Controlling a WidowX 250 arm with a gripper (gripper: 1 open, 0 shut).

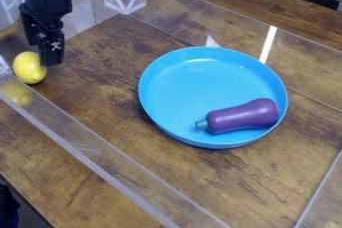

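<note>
My dark gripper (47,44) hangs at the upper left of the camera view, open, just above and behind a yellow object (30,67) lying by the clear left wall. A blue plate (181,77) sits at the right of centre, with a purple eggplant (245,114) lying on it.
Clear plastic walls (127,177) border the wooden work area (107,102). The middle of the wood between the yellow object and the plate is free.
</note>
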